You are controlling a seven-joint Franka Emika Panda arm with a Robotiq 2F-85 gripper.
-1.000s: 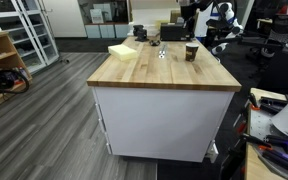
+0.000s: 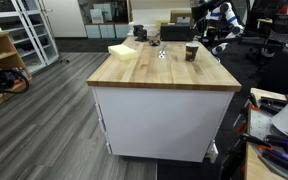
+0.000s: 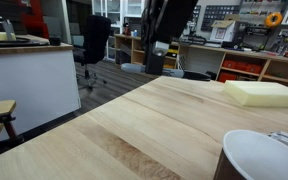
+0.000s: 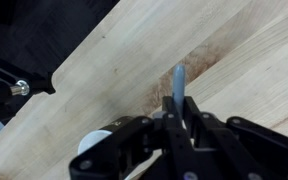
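My gripper is shut on a slim pale blue-grey object [image 4: 179, 82], perhaps a marker, which sticks out beyond its fingers. In exterior view 2 the dark gripper [image 3: 164, 40] hangs above the wooden table, with the pale tip of the object showing below it. A cup [image 3: 262, 157], white inside and brown outside, stands near the camera on the tabletop. In the wrist view the cup [image 4: 92, 140] is partly hidden behind the gripper, so whether anything is inside cannot be told.
A pale yellow block [image 2: 122, 51] lies on the left of the wooden tabletop [image 2: 149, 72]. Scissors [image 2: 162, 53] lie between the block and the cup. The table's front stretch is bare. A dark chair [image 3: 92, 45] stands beyond the table.
In exterior view 1 my arm's dark end has shifted to the right, behind the cup. The cup, block and scissors have stayed in place.
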